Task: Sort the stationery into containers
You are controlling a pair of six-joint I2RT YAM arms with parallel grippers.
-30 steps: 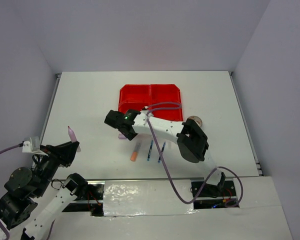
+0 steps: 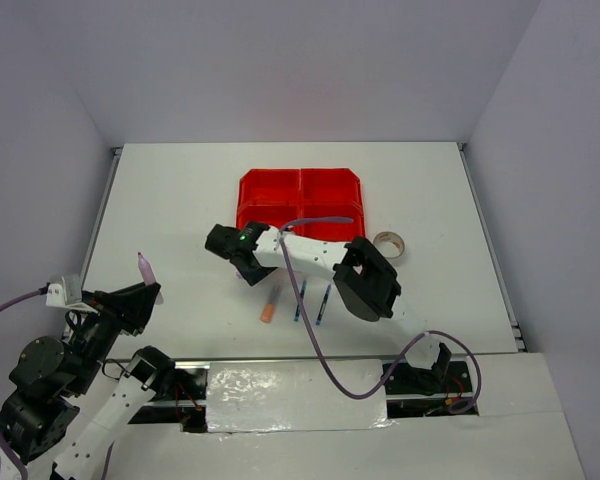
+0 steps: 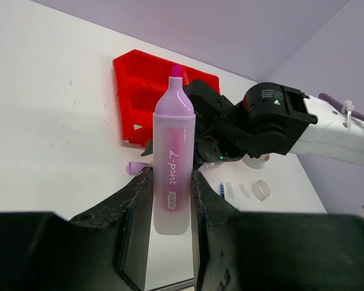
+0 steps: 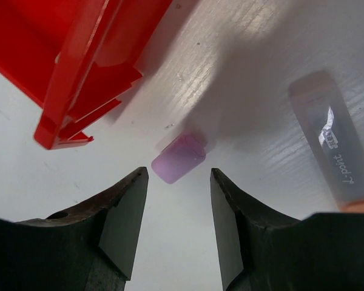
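Note:
My left gripper (image 2: 154,290) is shut on a pink highlighter (image 3: 173,157), held upright with its bare pink tip upward, off to the left of the work area. Over the table, just in front of the red compartment box (image 2: 300,180), hangs my right gripper. Its fingers stand apart, and a short pink piece (image 4: 179,159) that looks like a cap lies on the table in the gap seen between them, not gripped. The right arm hides part of the box's front compartments from above. An orange-ended highlighter (image 2: 268,311) lies nearby.
Two thin blue pens (image 2: 301,300) lie right of the orange-ended highlighter. A tape roll (image 2: 389,244) sits right of the box. The box's red wall (image 4: 85,73) is close to the right gripper. The table's left side is bare.
The right arm has shifted slightly left and toward the front edge, and now covers more of the pink piece in the top view. The left gripper, holding its highlighter, has barely moved.

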